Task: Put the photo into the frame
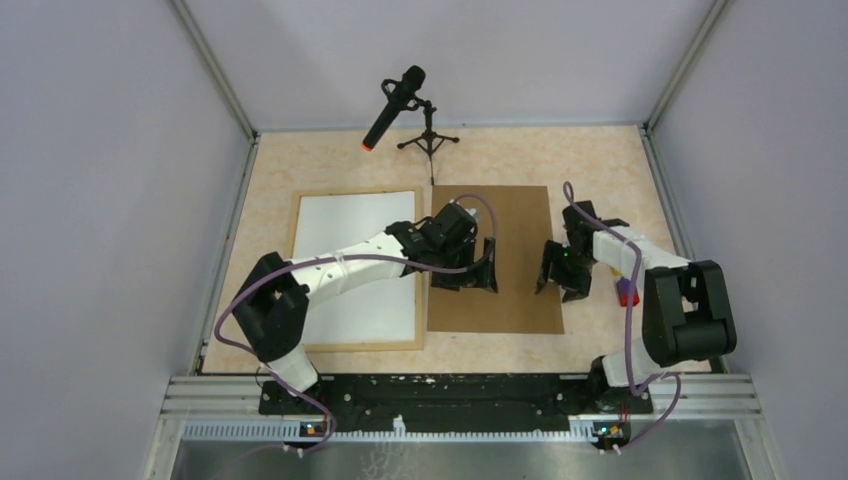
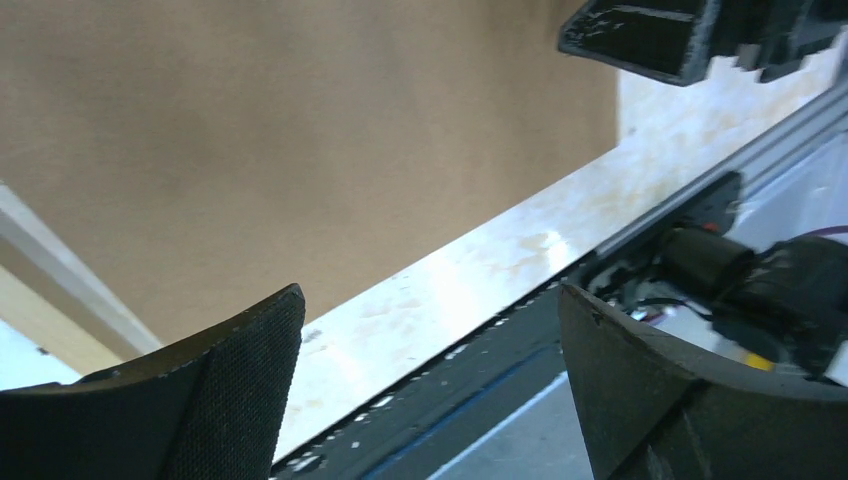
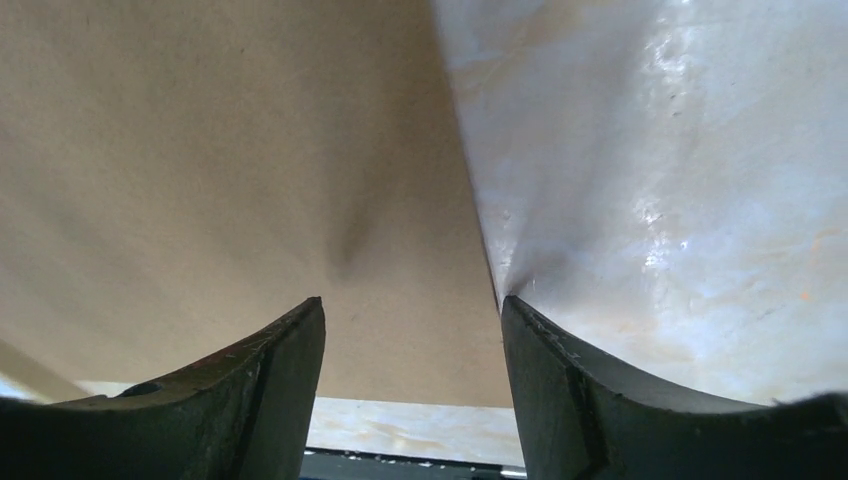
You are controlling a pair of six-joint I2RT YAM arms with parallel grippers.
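In the top view, the picture frame (image 1: 293, 225), a pale wooden border around a white panel (image 1: 345, 315), lies flat on the left of the table. A flat brown sheet (image 1: 500, 315) lies close along its right side, nearly parallel to it. My left gripper (image 1: 470, 282) stands open over the sheet's left part, with nothing between its fingers. At the sheet's right edge is my right gripper, partly open; one fingertip (image 3: 515, 310) is at that edge, the other over the sheet. I cannot tell whether the brown sheet is the photo or a backing.
A black microphone-like object on a small tripod (image 1: 428, 138) stands behind the sheet. A purple and red item (image 1: 627, 292) lies to the right, beside the right arm. The table's back right area is clear.
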